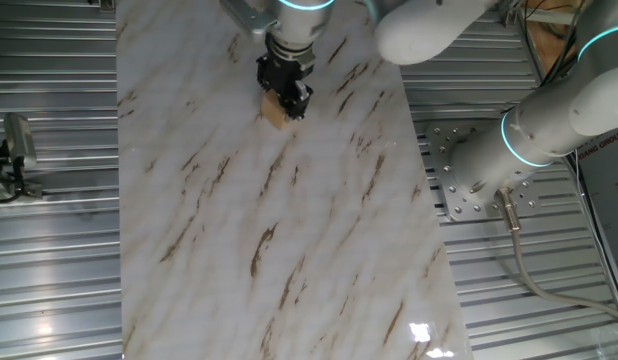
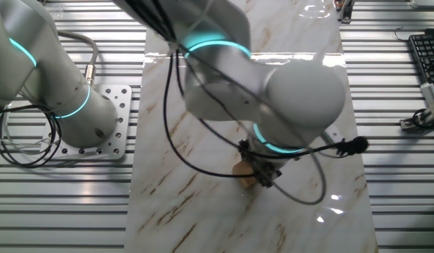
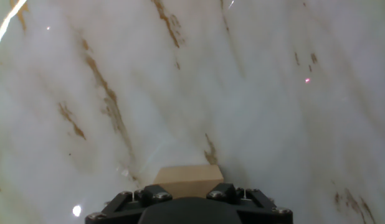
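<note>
A small tan block is at my gripper, near the far end of the marble-patterned table. From exterior view 2 the block shows beside the black gripper, partly covered by it. The wrist view has the block at the bottom centre, directly ahead of the gripper, with one black finger over its left part and the other over its right. The finger ends are hidden, so whether they press on the block cannot be told. Its clearance from the table is also unclear.
The marble tabletop is bare around the block, with wide free room towards the near end. Slatted metal decking borders it. A small camera-like device stands left. Loose black cables hang along the arm.
</note>
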